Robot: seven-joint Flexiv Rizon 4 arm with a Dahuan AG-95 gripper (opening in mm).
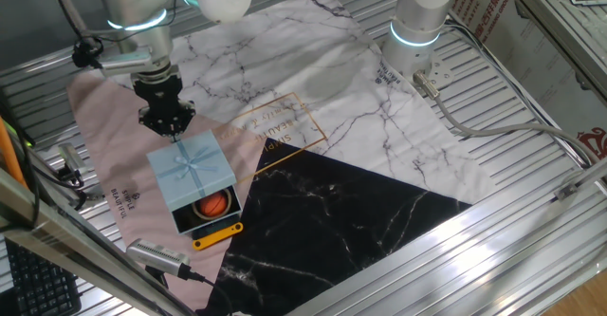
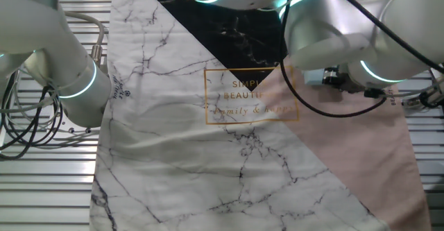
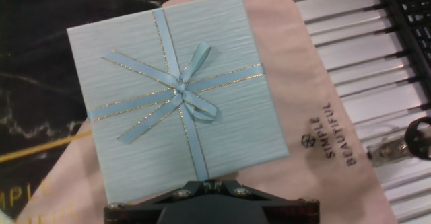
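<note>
A light blue box lid (image 1: 193,167) with a ribbon bow (image 3: 180,89) rests over the box (image 1: 180,223). The lid is offset toward the arm, so the box's front end is uncovered. Inside that opening, an orange ball (image 1: 215,205) with black lines sits within a tan ring. My gripper (image 1: 174,132) is at the lid's edge on the arm's side, pointing down. In the wrist view the gripper appears shut, its tips together right by the lid's edge; whether they touch it cannot be told. The lid hides the box's contents there.
A yellow bar (image 1: 218,236) lies just in front of the box. A silver cylindrical device (image 1: 158,257) with a cable stands nearby. A keyboard (image 1: 40,276) is at the left. The marble-patterned cloth (image 1: 285,60) is clear, and my arm's base (image 1: 411,46) stands beyond it.
</note>
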